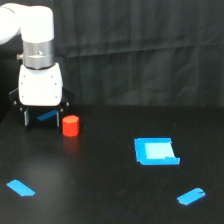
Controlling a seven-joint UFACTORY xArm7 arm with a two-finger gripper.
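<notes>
A small red block (70, 126) rests on the dark table at the left. My gripper (43, 119), under the white hand, is low over the table just left of that block. Its fingers stand wide apart, and only a strip of blue tape on the table shows between them. The red block lies outside the fingers, close to the right finger; whether they touch I cannot tell.
A white square with a blue border (157, 151) lies right of centre. One blue strip (20, 188) is at the front left, another blue strip (191, 196) at the front right. The middle of the table is bare. A dark curtain (140, 50) hangs behind.
</notes>
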